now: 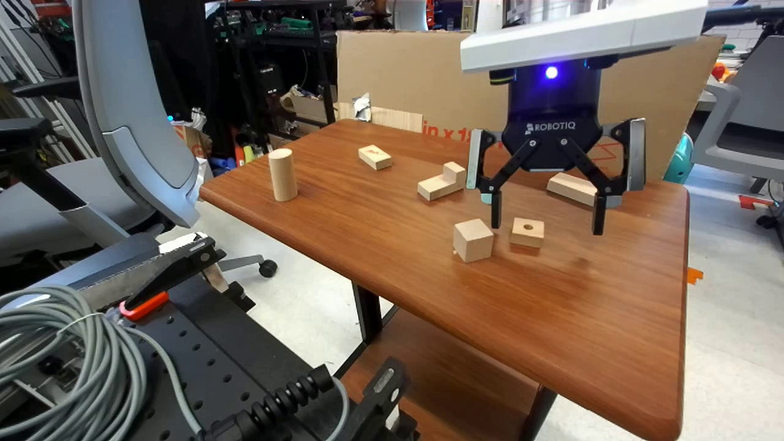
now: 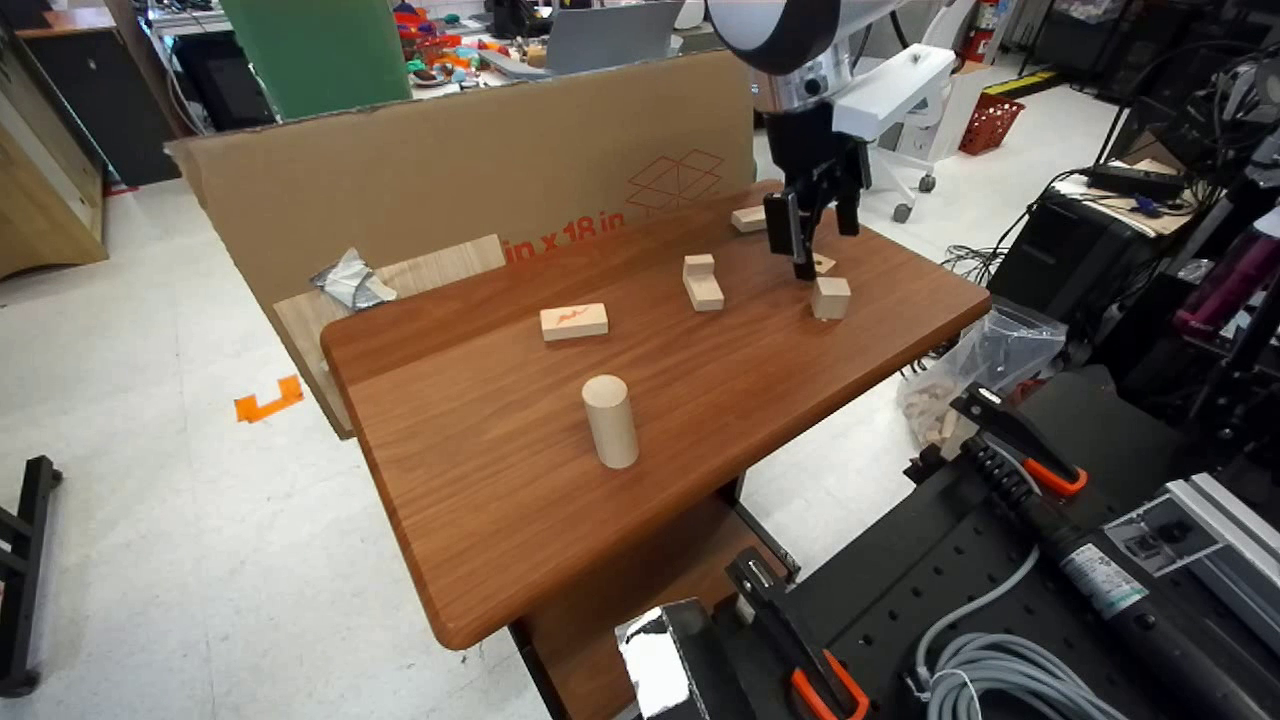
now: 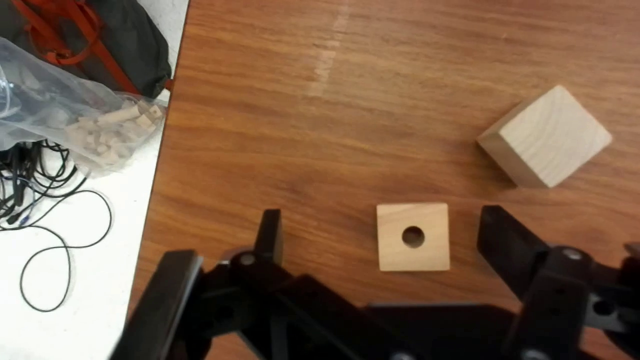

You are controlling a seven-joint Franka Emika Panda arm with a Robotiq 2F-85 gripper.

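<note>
My gripper [image 1: 547, 220] stands open above the right part of the table, nothing between its fingers. In the wrist view a square wooden block with a round hole [image 3: 396, 252] lies between the two spread fingertips, nearer the right one. Beyond it, to the upper right, a plain wooden cube [image 3: 555, 138] sits turned at an angle. Farther along the table are an L-shaped block [image 1: 441, 184], a flat block with a reddish mark [image 2: 573, 320] and an upright wooden cylinder [image 2: 612, 422]. A long block [image 1: 573, 188] lies behind the gripper, partly hidden by a finger in exterior view 1.
A cardboard sheet [image 2: 480, 168] stands along the table's back edge. Bare tabletop [image 1: 588, 323] spreads in front of the holed block. Off the table, a clear bag of wooden pieces [image 3: 114, 129] lies on the floor.
</note>
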